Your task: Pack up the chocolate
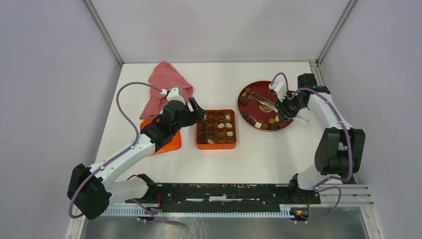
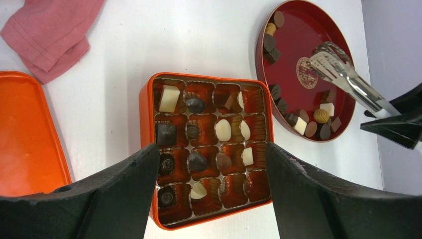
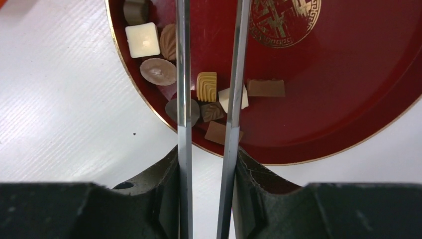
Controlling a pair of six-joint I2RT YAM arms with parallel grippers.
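The orange chocolate box (image 2: 146,112) stands mid-table, its brown tray holding chocolates in most compartments, with several empty at the right. Its upper left compartment has a white piece (image 2: 169,98). My left gripper hovers over the box, open, with nothing between its fingers. To the right, a round dark red dish (image 3: 328,114) carries loose chocolates along its edge. My right gripper is shut on silver tongs (image 1: 263,101), whose slotted ends reach over the dish. The tong arms stand apart, with no piece seen held. Their ends fall outside the right wrist view.
An orange tray (image 2: 30,144) lies left of the box, partly under the left arm in the top view. Behind it is a pink cloth (image 1: 168,82). Bare white table shows in front of the box and between cloth and dish.
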